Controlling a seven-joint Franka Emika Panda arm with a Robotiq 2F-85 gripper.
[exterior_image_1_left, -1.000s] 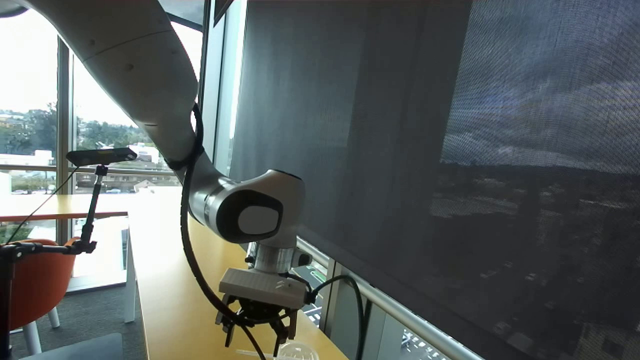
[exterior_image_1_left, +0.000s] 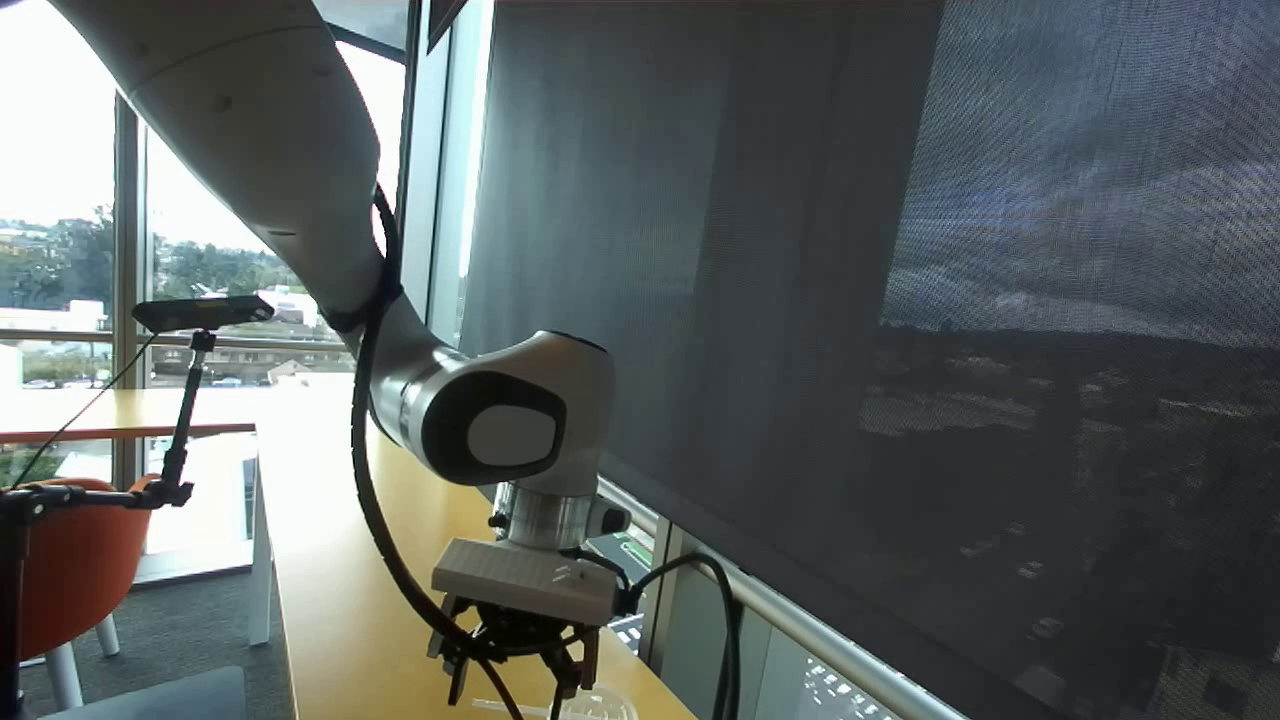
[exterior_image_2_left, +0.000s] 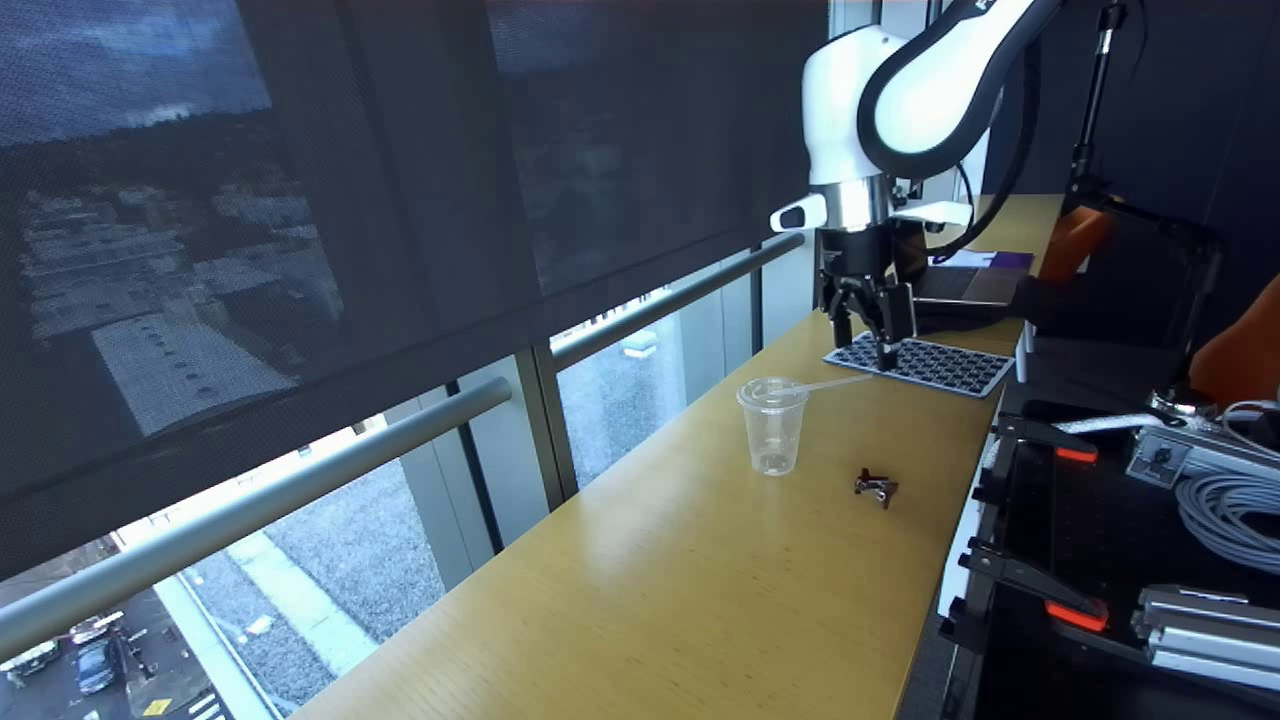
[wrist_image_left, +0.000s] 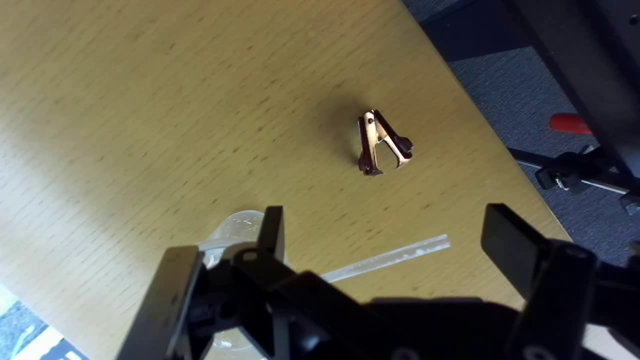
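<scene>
My gripper is open above the table, with no object held between its fingers. In the wrist view, a clear strip, apparently a straw (wrist_image_left: 390, 257), reaches across the gap below the fingers. A transparent plastic cup (exterior_image_2_left: 774, 430) stands upright on the table, the straw (exterior_image_2_left: 836, 383) slanting out over its rim. Part of that cup (wrist_image_left: 237, 227) is hidden by the left finger in the wrist view. A small dark-brown and metal staple remover (wrist_image_left: 376, 143) lies on the wood, apart from both cup and gripper; exterior view 2 shows it (exterior_image_2_left: 876, 486) nearer that camera than the cup.
Behind the cup lies a dark patterned mat (exterior_image_2_left: 930, 364), and a laptop (exterior_image_2_left: 960, 282) sits farther back. A window rail (exterior_image_2_left: 672, 302) runs along one side of the table. Clamps (exterior_image_2_left: 1038, 586) and coiled cable (exterior_image_2_left: 1242, 510) occupy the other side. The near tabletop (exterior_image_2_left: 708, 588) is clear.
The arm has shifted slightly, with the upper link moving left and the gripper a little lower in exterior view 1. The gripper remains open, and the cup looks unmoved.
</scene>
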